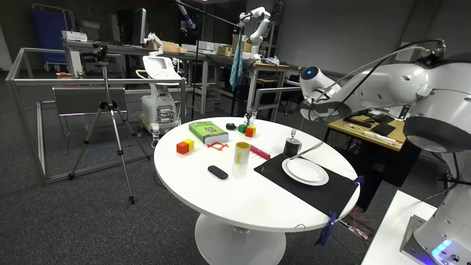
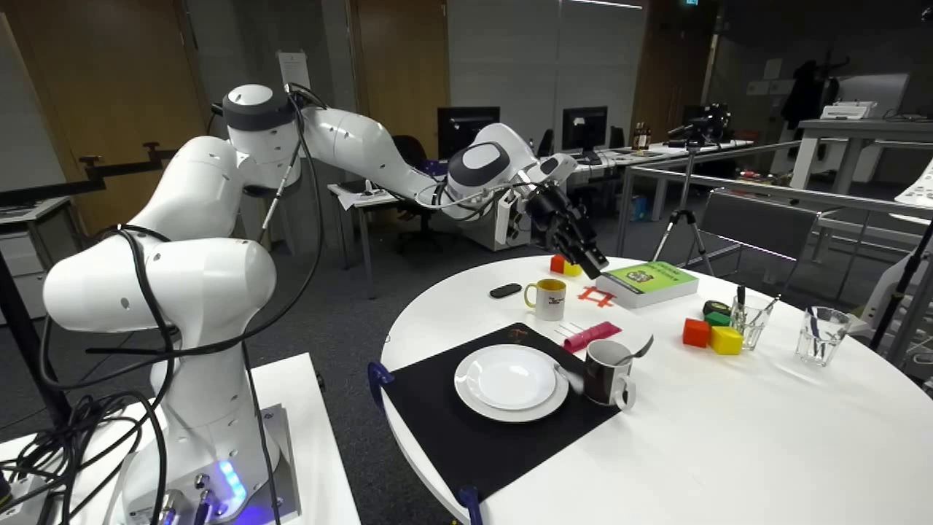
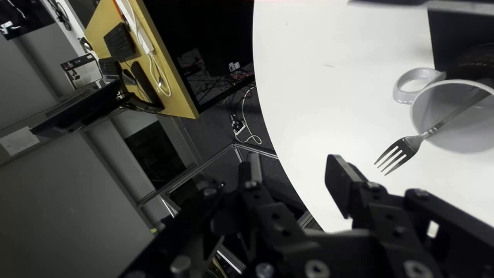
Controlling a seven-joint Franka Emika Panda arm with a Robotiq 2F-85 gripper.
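My gripper is part open, with nothing between its fingers; in exterior view 2 it hangs above the table, tilted down. Through the wrist view I see a fork leaning out of a mug, tines outward, apart from the fingers. That dark mug stands at the black mat's edge beside a white plate on a larger plate. A thin silver utensil slants between plate and mug; whether it rests on them I cannot tell.
A yellow-rimmed mug, a green book, a black remote, a pink roll and several coloured blocks are spread over the round table. Glasses stand at its far side. Blue clamps grip the mat's edge.
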